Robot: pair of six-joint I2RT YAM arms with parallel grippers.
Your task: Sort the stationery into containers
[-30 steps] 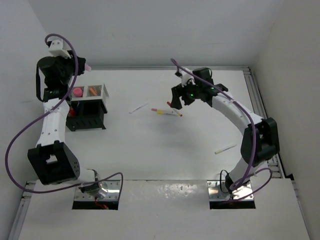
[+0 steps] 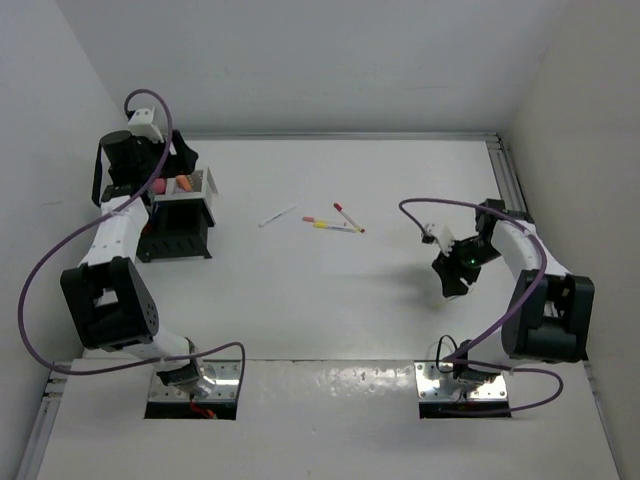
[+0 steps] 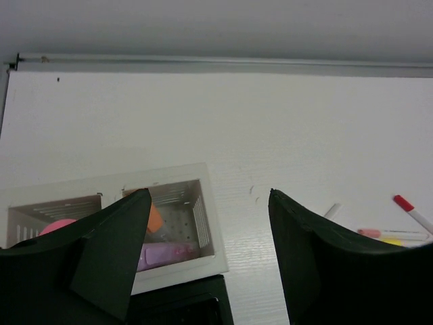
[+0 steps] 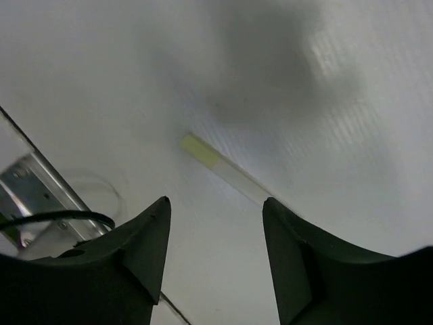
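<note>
My left gripper is open over the white divided container (image 3: pixel 210 223), which holds a pink round item (image 3: pixel 55 226), an orange item (image 3: pixel 155 218) and a purple item (image 3: pixel 166 254); a black container (image 2: pixel 175 240) adjoins it. My right gripper is open above a yellow-ended marker (image 4: pixel 223 169) at the table's right, nothing between its fingers. At the middle of the table lie a red-capped marker (image 2: pixel 349 218), pink-ended (image 2: pixel 309 219) and yellow-ended (image 2: pixel 335 227) markers, with a white pen (image 2: pixel 276 216) to their left.
The white table (image 2: pixel 300 290) is clear in its front middle and along the back. Metal rails (image 2: pixel 330 134) edge it, with walls beyond at back and sides. Cables loop over both arms.
My left gripper has lowered to the white container, and the pink object it carried is no longer between its fingers. My right gripper has moved right and toward the front, over the lone marker.
</note>
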